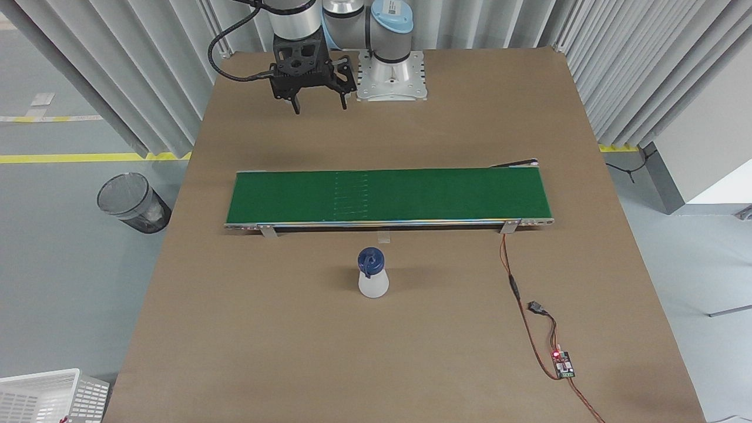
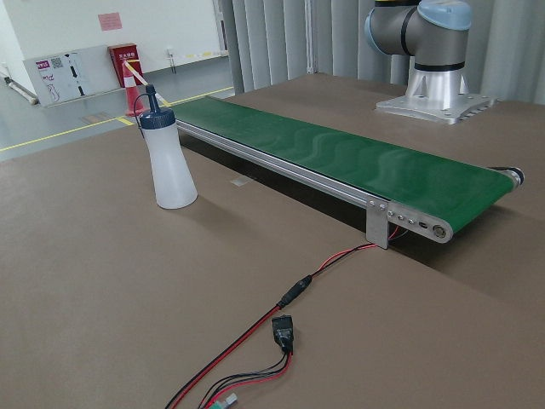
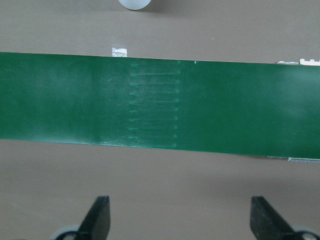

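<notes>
A white squeeze bottle with a blue cap (image 1: 372,278) stands upright on the brown table in front of a green conveyor belt (image 1: 388,194); in the left view the bottle (image 2: 172,170) shows a nozzle, and only its white base (image 3: 134,4) shows at the wrist view's top edge. My black gripper (image 1: 320,106) hangs at the back of the table, on the far side of the belt from the bottle. In the wrist view my gripper is open, with bare table between its fingers.
Red and black cables (image 1: 525,317) with a small circuit board (image 1: 564,363) lie on the table's right front. The left front of the table is clear. A white basket (image 1: 84,402) and a grey bin (image 1: 141,211) are off the table to the left.
</notes>
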